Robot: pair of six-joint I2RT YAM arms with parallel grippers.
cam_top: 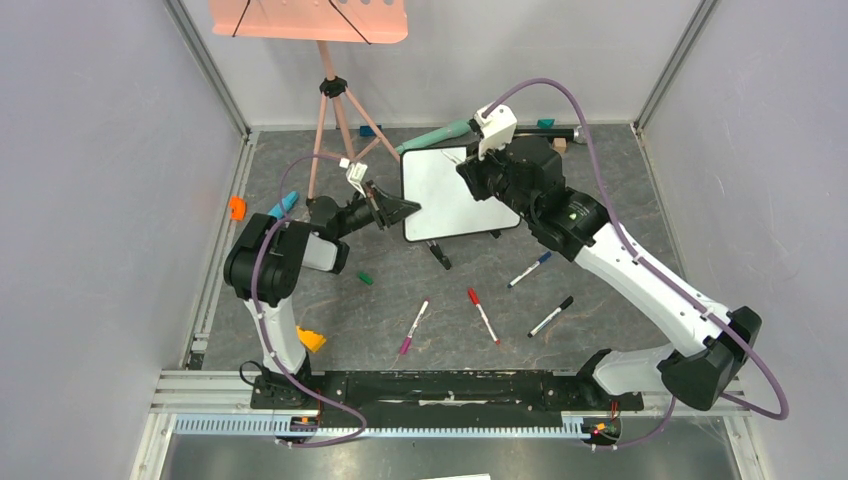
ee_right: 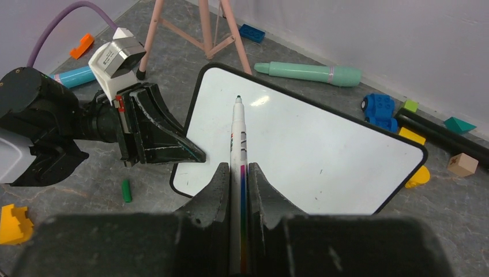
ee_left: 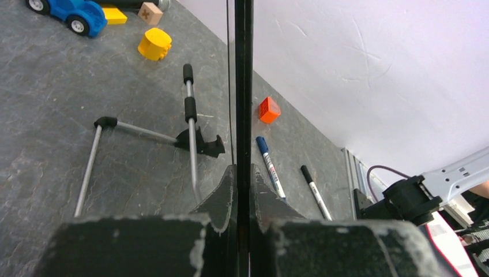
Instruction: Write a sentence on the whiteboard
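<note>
The blank whiteboard, white with a black rim, is held at its left edge by my left gripper, which is shut on it. In the left wrist view the whiteboard appears edge-on as a dark upright strip between the fingers. My right gripper is shut on an uncapped white marker with a dark green tip. From the right wrist view, that tip overlaps the upper left of the whiteboard; whether they touch, I cannot tell. No writing shows on the board.
Below the board stands a thin metal stand with black joints. A green cap and several markers, including a red one, lie on the grey floor. A pink easel stands behind, and toy blocks lie toward the back.
</note>
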